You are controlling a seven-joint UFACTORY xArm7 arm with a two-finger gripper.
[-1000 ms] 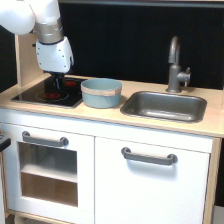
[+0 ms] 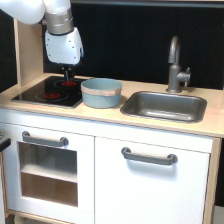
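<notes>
A grey-blue pot [image 2: 101,96] stands upright on the wooden counter, at the right edge of the black stove [image 2: 45,96]. My white and grey arm reaches down from the top left, and its dark gripper [image 2: 69,76] hangs over the stove's back right part, left of the pot and apart from it. The gripper is too small and dark to show whether its fingers are open or shut. Most of the pot's inside is hidden by its near wall.
To the right, a dark sink [image 2: 163,106] with a tall faucet [image 2: 177,66] is set into the counter [image 2: 125,113]. Below are an oven door [image 2: 45,137] and a white cabinet door [image 2: 148,190], both with grey handles. Bare counter lies between pot and sink.
My arm and gripper have moved right and slightly up, closer to the pot. The pot stays in about the same place.
</notes>
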